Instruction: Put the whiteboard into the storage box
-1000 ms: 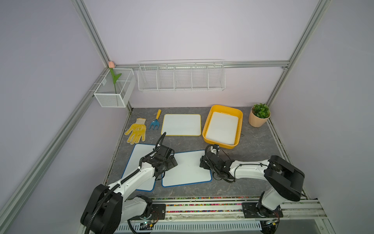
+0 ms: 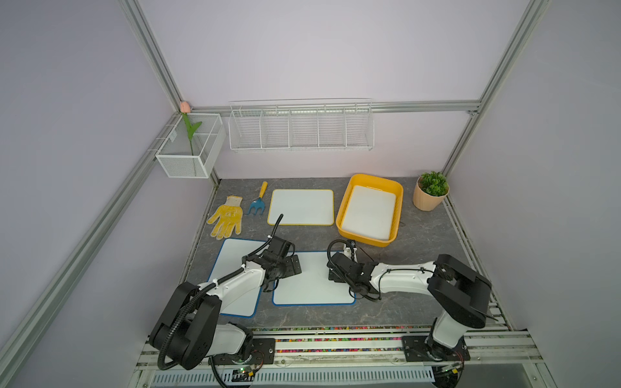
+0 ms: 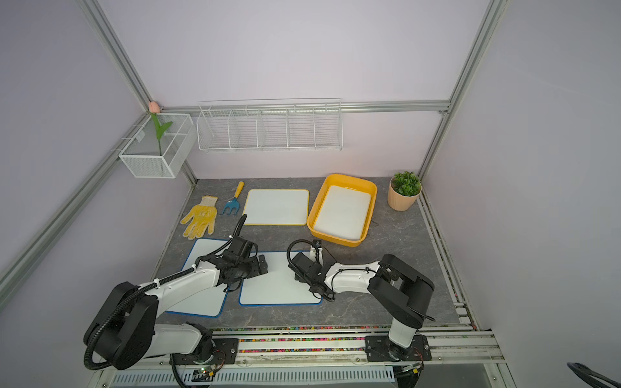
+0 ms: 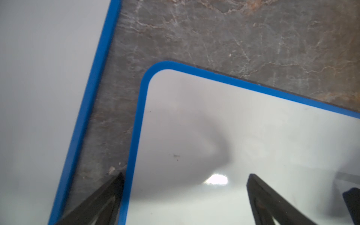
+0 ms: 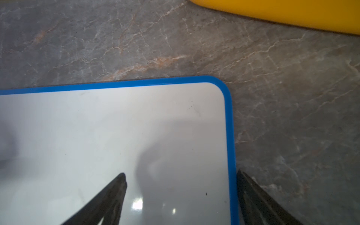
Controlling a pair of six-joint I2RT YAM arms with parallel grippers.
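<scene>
A white board with a blue rim (image 2: 313, 284) lies flat at the front middle of the table. Both arms reach over it from opposite sides. In the left wrist view my left gripper is open, one finger (image 4: 108, 198) against the board's left blue edge and the other above its white face. My right gripper is open too, with one finger (image 5: 251, 195) at the right blue edge and the other over the face. The yellow storage box (image 2: 392, 223) stands behind, to the right; its inside is white, and whether a board lies in it I cannot tell.
Another blue-rimmed board (image 2: 226, 284) lies close on the left, partly under my left arm. A yellow-rimmed board (image 2: 300, 207) lies at the back, beside a yellow glove (image 2: 226, 220) and a blue fork (image 2: 257, 205). A potted plant (image 2: 432, 187) stands at back right.
The front middle board has turned slightly and shifted a little right, now lying nearly straight. My left gripper has moved right and my right gripper left, bringing them closer together.
</scene>
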